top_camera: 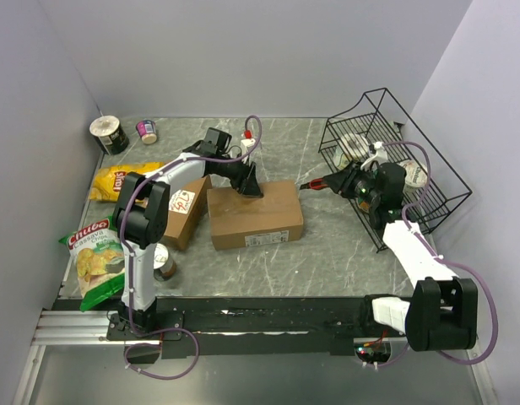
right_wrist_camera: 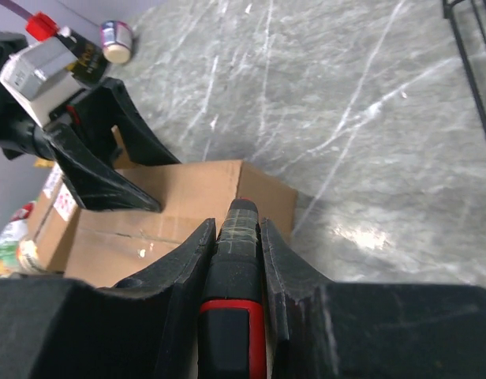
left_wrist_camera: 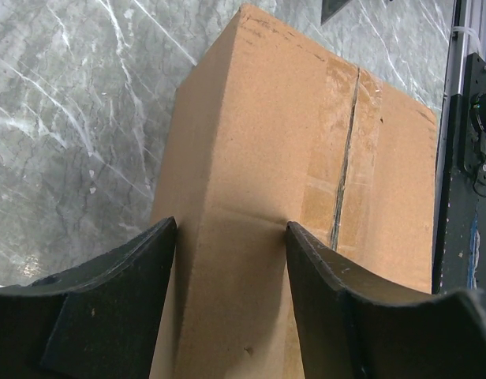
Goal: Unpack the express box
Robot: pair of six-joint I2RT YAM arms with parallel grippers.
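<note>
The taped cardboard box [top_camera: 255, 215] lies flat at the table's middle. My left gripper [top_camera: 247, 184] is on its top; in the left wrist view the fingers straddle its straight back edge. My right gripper [top_camera: 334, 182] is shut on a red-and-black handled tool [right_wrist_camera: 233, 332], held right of the box and pointing toward it.
A second box [top_camera: 182, 222] stands at the left, beside chip bags [top_camera: 97, 260] and several cans [top_camera: 108, 133]. A black wire rack [top_camera: 441, 202] holding items stands at the right. Table is clear in front of the box.
</note>
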